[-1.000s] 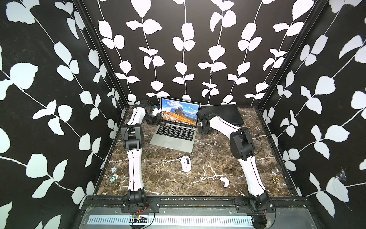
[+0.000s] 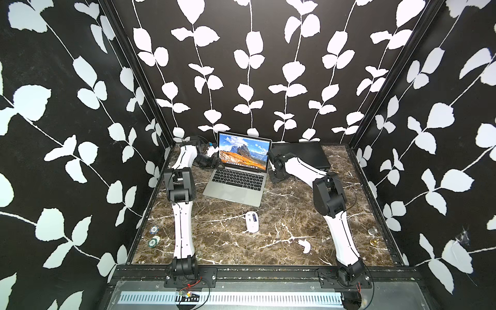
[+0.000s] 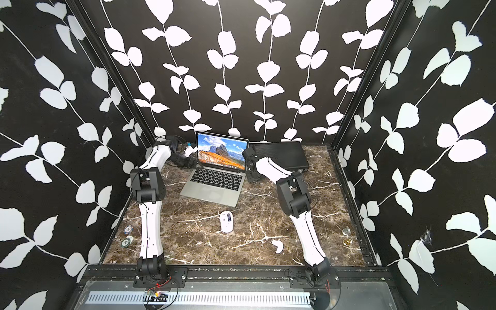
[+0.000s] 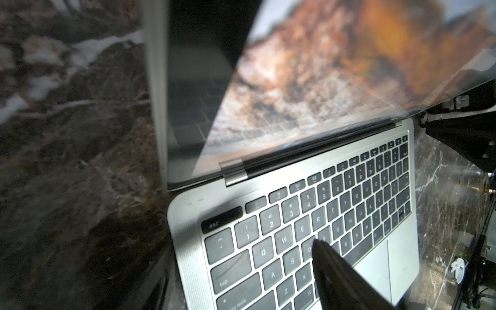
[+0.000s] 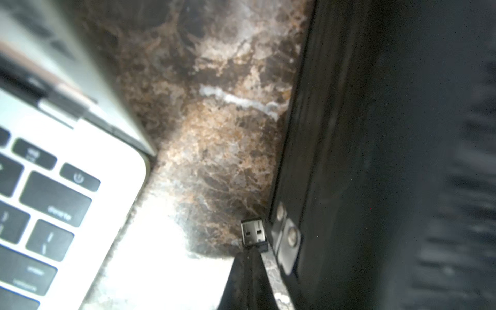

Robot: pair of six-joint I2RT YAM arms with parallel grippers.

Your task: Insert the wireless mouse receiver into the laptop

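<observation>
The open laptop [image 2: 235, 192] stands at the back middle of the table, its screen lit. In the left wrist view, my left gripper is open near the laptop's left side, one finger [image 4: 330, 268] over the keyboard and nothing held between the two. My right gripper is shut between the laptop's right edge and the black box. Right at its fingertips is the small receiver [image 5: 253, 233], metal plug facing up in the view; whether it touches them or rests on the table I cannot tell. A white mouse [image 2: 251, 221] lies in front of the laptop.
The black box [image 5: 351, 155] stands close along the right gripper's side, with metal fittings [image 5: 289, 240] near the fingers. A white curved piece [image 2: 304, 246] lies at the front right, small round items [image 2: 154, 241] at the front left. The table's front middle is mostly bare.
</observation>
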